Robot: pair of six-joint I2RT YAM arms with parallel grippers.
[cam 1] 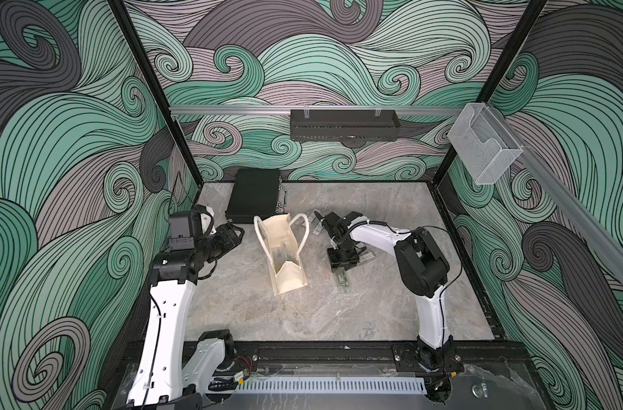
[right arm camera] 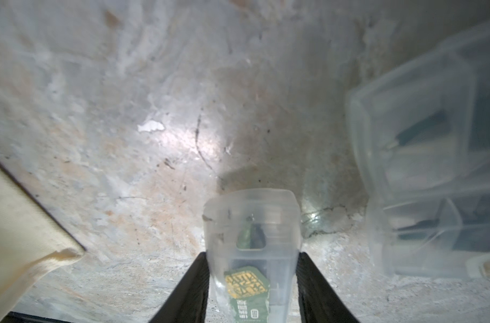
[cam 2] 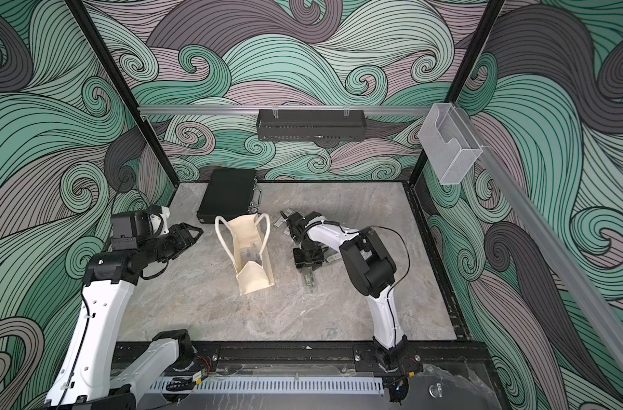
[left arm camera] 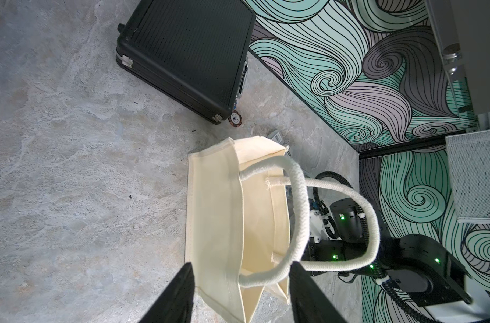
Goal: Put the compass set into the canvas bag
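Observation:
A clear plastic case with a green and yellow label [right arm camera: 246, 282], apparently the compass set, lies on the table right of the bag. My right gripper is over it, one finger along each side. Whether the fingers press on it cannot be told. From above, the case [cam 1: 342, 278] sticks out in front of that gripper. The cream canvas bag [cam 1: 278, 239] has its mouth open and handles up; something clear lies inside. My left gripper [cam 1: 236, 234] hangs left of the bag, open and empty, its fingers [left arm camera: 180, 293] on either side of the bag's lower end in the left wrist view.
More clear cases [right arm camera: 417, 140] lie beside the right gripper, partly under its arm. Further small cases [cam 1: 319, 225] lie behind. A black briefcase [cam 1: 253, 194] stands at the back left. The front of the table [cam 1: 311, 317] is clear.

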